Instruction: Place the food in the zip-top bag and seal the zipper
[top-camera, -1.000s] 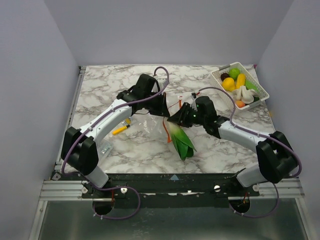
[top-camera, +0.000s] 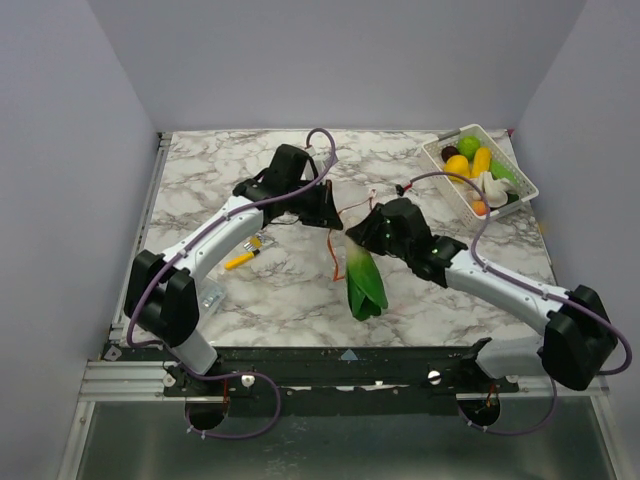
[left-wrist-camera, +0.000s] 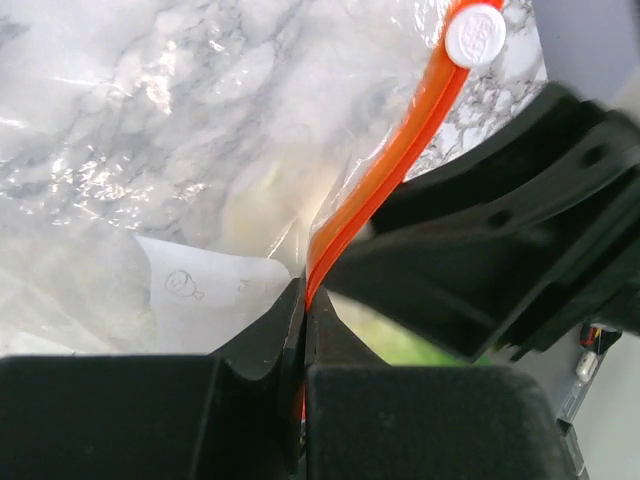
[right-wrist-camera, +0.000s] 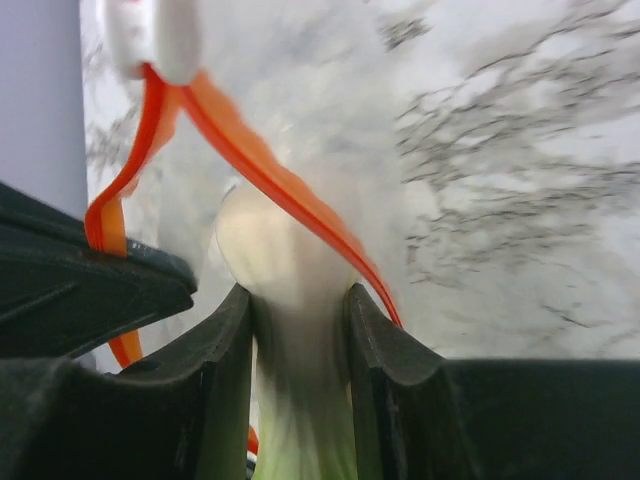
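Note:
A toy-like vegetable with a pale stem and green leaves (top-camera: 366, 290) points its leaves toward the table's front edge. My right gripper (top-camera: 355, 240) has a finger on either side of the stem (right-wrist-camera: 300, 330), both against it. The stem's pale end (right-wrist-camera: 270, 235) reaches past the fingertips to the orange zipper edge (right-wrist-camera: 290, 195) of the clear bag (left-wrist-camera: 220, 110). My left gripper is shut on the bag's orange zipper strip (left-wrist-camera: 385, 170), which runs up to a white round slider (left-wrist-camera: 475, 35). How far the stem lies inside the bag is hard to see.
At the back right stands a white basket (top-camera: 530, 190) of toy fruit and vegetables. A yellow-handled tool (top-camera: 240, 259) and a clear plastic item (top-camera: 210, 296) lie at the left. Both hands are close together over the middle; the front right is free.
My right gripper has shifted slightly right and its arm has swung outward. The vegetable has turned from slanted to nearly straight. The left arm has barely moved.

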